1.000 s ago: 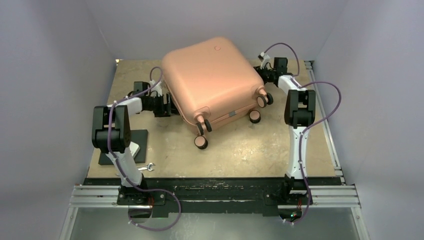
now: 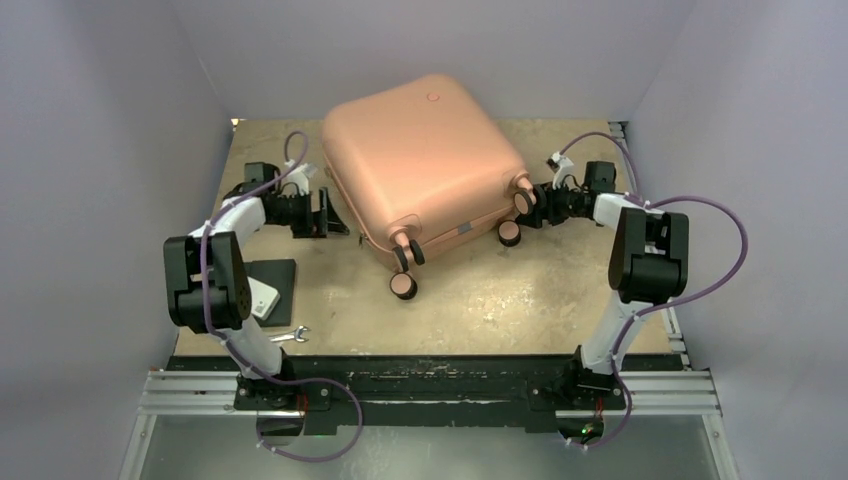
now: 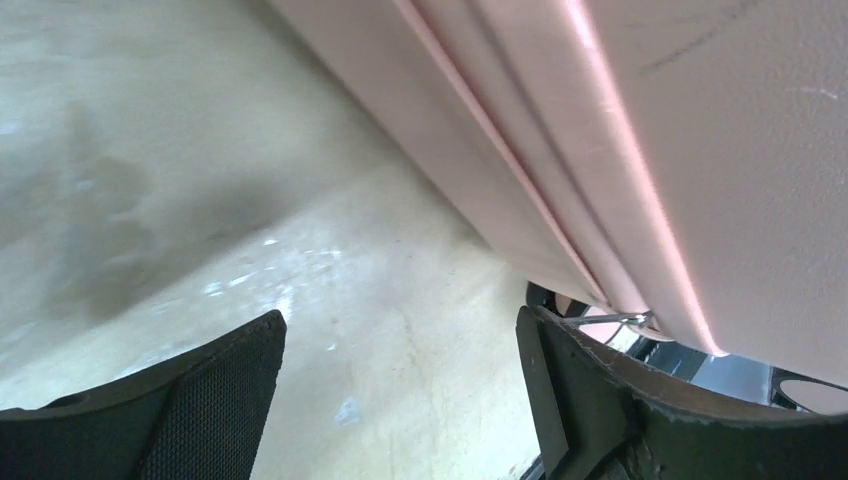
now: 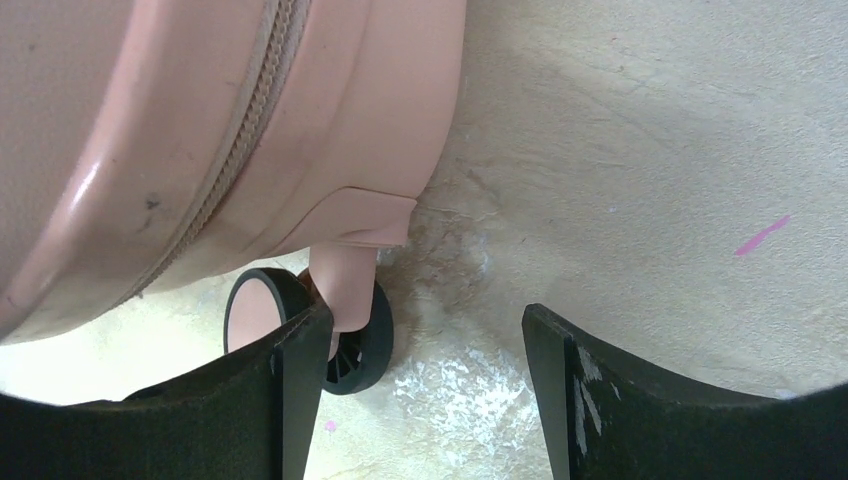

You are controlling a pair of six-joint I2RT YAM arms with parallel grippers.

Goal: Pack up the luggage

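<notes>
A pink hard-shell suitcase (image 2: 420,160) lies closed on the table, wheels toward the front. My left gripper (image 2: 326,215) stands beside its left side; in the left wrist view the zipped seam, a metal zipper pull (image 3: 620,318) and the shell show past its open, empty fingers. My right gripper (image 2: 540,205) is at the suitcase's right front corner by a wheel; in the right wrist view its fingers are apart, with the wheel (image 4: 355,350) at the left finger and bare table between.
A dark flat item (image 2: 275,270) with a white device (image 2: 262,298) on it and a wrench (image 2: 290,335) lie at the front left, under the left arm. The front middle of the table (image 2: 470,315) is clear.
My right gripper has moved forward along the suitcase's right side to the front wheel. My left gripper has drawn a little leftward from the suitcase.
</notes>
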